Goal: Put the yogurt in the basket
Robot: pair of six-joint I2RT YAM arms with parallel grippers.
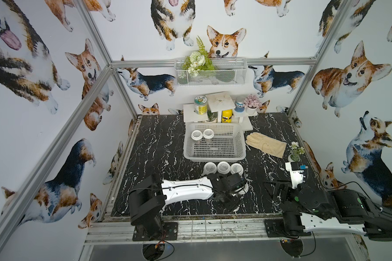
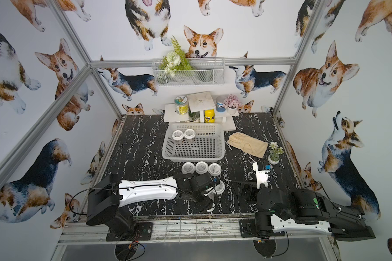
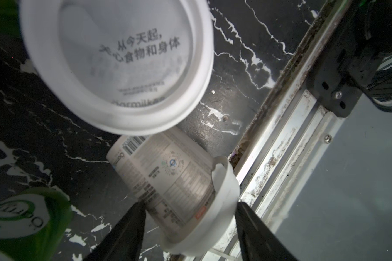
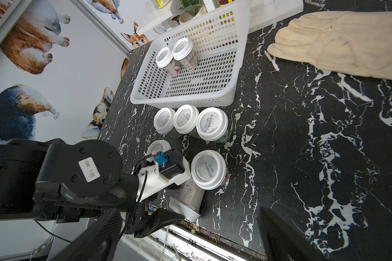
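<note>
A yogurt cup [image 3: 174, 169] lies tipped on its side at the table's front edge, its lid towards the edge. My left gripper is open around its lid end, one finger on each side; whether the fingers touch it, I cannot tell. Right behind it stands an upright yogurt [image 4: 208, 169] with a white lid. Three more yogurts, including a middle one [image 1: 223, 168], stand in a row before the white basket [image 1: 240, 152]. Inside the basket's left part are two cups [image 4: 184, 53]. My right gripper hangs open and empty over the front right.
Another cup [image 4: 158, 146] stands partly behind the left arm. A beige glove [image 1: 265, 144] lies right of the basket, near a small potted plant [image 2: 274, 152]. The basket's right half is clear, and so is the table's left side.
</note>
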